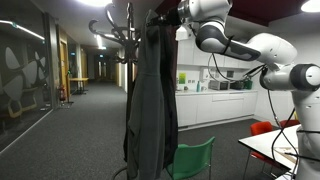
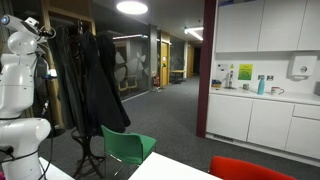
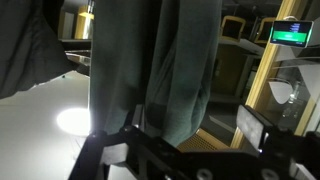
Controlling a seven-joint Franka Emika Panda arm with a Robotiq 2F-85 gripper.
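Observation:
A long dark coat hangs from the upper part of a black coat stand. Close by the coat's top, my gripper reaches in from the right, high above the floor. In the wrist view the gripper is open, its two dark fingers set wide apart. Dark grey-green cloth fills the middle of that view, in front of and between the fingertips; whether it touches them I cannot tell. In exterior view 2, dark coats hang together at the left, and the gripper is hard to make out.
A green chair stands at the foot of the coats. White tables and red chairs are nearby. White kitchen cabinets line the wall. Open carpet lies left of the stand.

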